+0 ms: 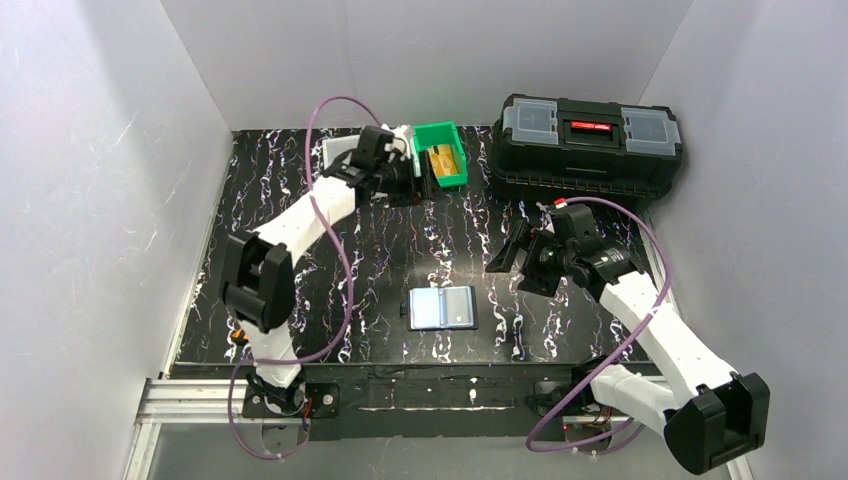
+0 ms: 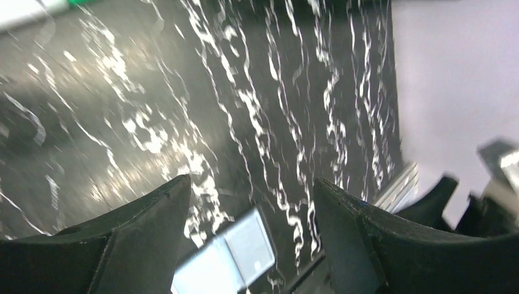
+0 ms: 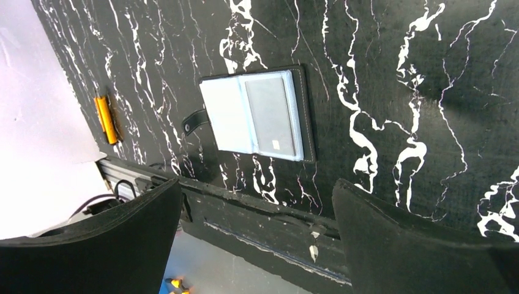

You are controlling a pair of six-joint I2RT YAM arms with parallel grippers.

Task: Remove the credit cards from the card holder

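The card holder (image 1: 442, 308) lies unfolded on the dark table, front centre, its clear sleeves facing up. In the right wrist view the card holder (image 3: 257, 114) shows a dark cover edge and a snap strap; a whitish sleeve is on one half, a greyish one on the other. My left gripper (image 1: 418, 184) hangs near the green bin, open and empty; the card holder (image 2: 235, 257) appears low between its fingers in the left wrist view. Open and empty too, my right gripper (image 1: 513, 268) is over the table, right of and behind the holder. Brown-yellow cards (image 1: 442, 160) lie in the green bin (image 1: 463, 180).
A black toolbox (image 1: 590, 180) fills the back right. Beside the green bin is a white tray (image 1: 338, 148), partly behind the left arm. An orange-yellow cutter (image 3: 105, 120) lies at the table's left. Marbled table around the holder is clear.
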